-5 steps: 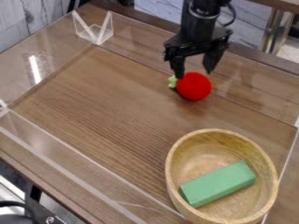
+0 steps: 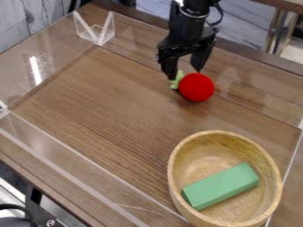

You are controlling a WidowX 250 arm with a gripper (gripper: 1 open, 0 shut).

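My gripper [image 2: 183, 53] is at the top centre, low over the table, with its dark fingers pointing down and apart. Just below it lie a red round object [image 2: 197, 88] and a small light-green piece [image 2: 176, 80] at its left side. I see nothing held between the fingers.
A yellow bowl [image 2: 190, 155] holding a green block [image 2: 221, 186] fills the lower right. A clear plastic V-shaped piece [image 2: 95, 27] stands at the top left. The left and middle of the wooden table [image 2: 95, 115] are clear.
The objects on the table look much the same as a second ago.
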